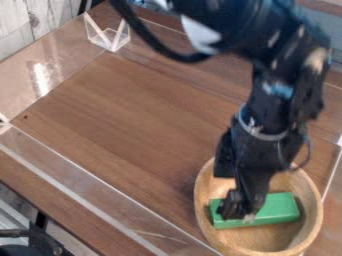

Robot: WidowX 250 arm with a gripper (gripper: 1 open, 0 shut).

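Observation:
My gripper [247, 185] is down at the lower right, open, with its dark fingers reaching into a wooden bowl [301, 235]. A green rectangular block [274, 210] lies in the bowl, just at and below the fingertips. The arm is blurred and covers the upper right of the view; I cannot tell whether the fingers touch the block.
The wooden table top [107, 120] is clear on the left and centre, with clear low walls along its edges and a clear bracket [107, 30] at the top left. The area right of centre is hidden by the arm.

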